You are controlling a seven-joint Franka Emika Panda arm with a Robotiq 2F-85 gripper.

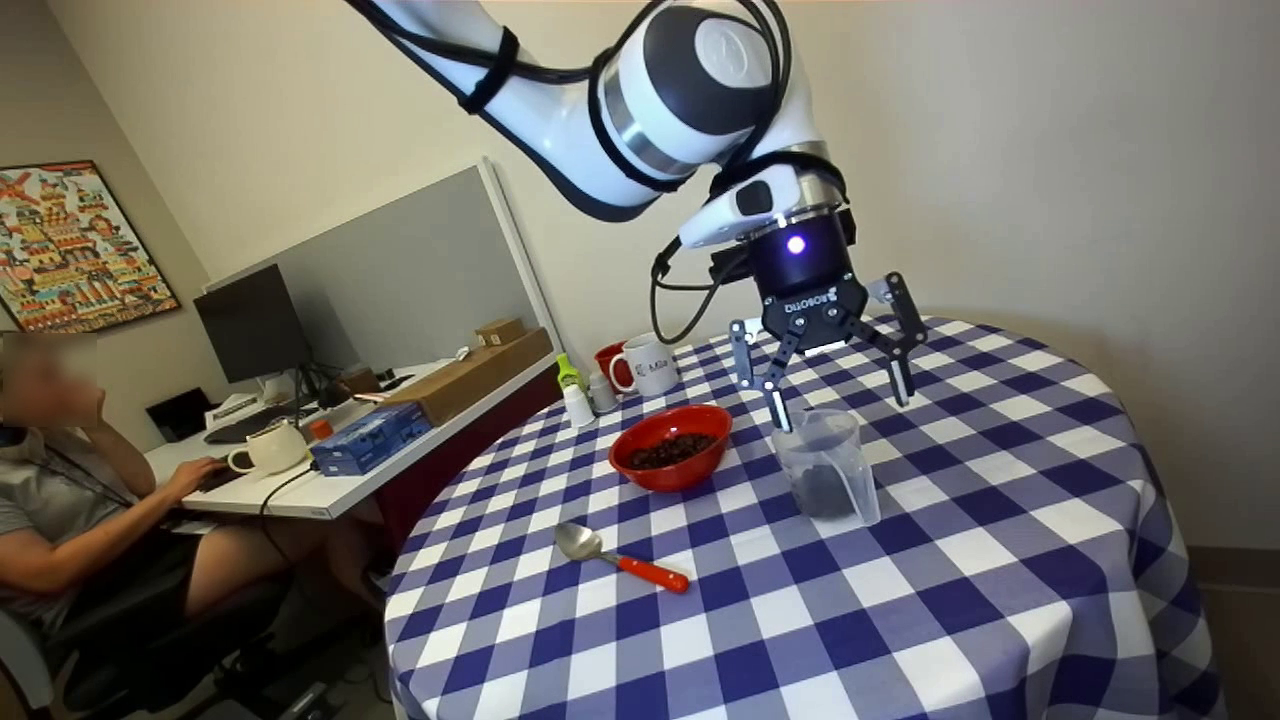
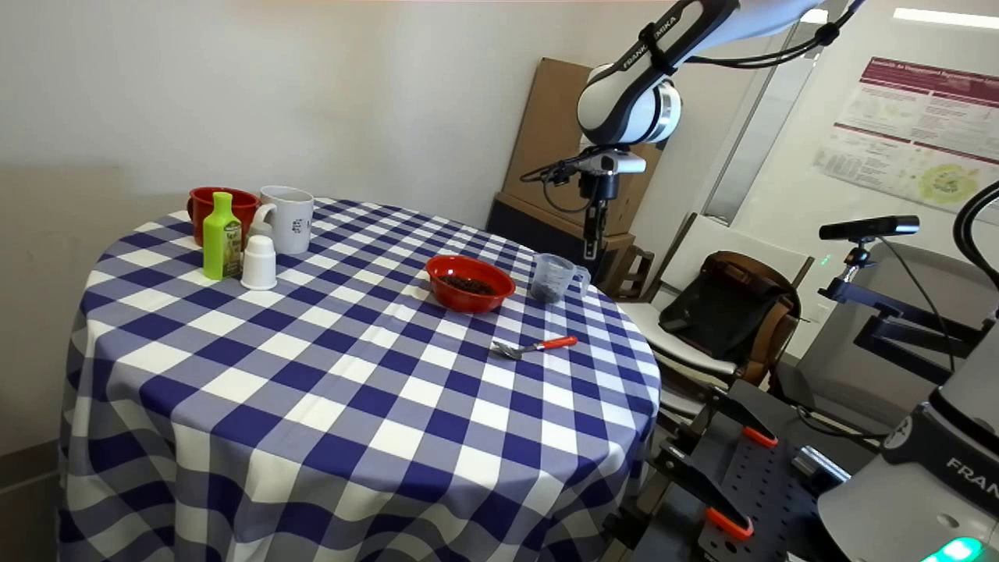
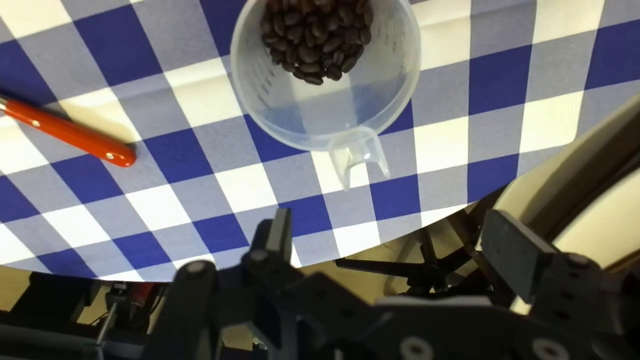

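A clear measuring cup (image 3: 327, 114) stands upright on the checked tablecloth, with dark coffee beans (image 3: 315, 39) in its bottom. In the wrist view its handle points towards my gripper, whose fingers are spread wide and empty. From the first exterior view, the gripper (image 1: 843, 410) hangs pointing down, above the level of the cup (image 1: 828, 474); its left fingertip overlaps the cup's rim there. Left of the cup is a red bowl (image 1: 708, 464) holding more dark beans. A spoon with a red handle (image 1: 651, 572) lies in front of the bowl.
A white mug (image 2: 288, 220), a red mug (image 2: 242, 201), a green bottle (image 2: 221, 239) and a white shaker (image 2: 259, 264) cluster at the table's far side. The cup stands close to the table edge by the chair (image 2: 777, 243). Much of the cloth is bare.
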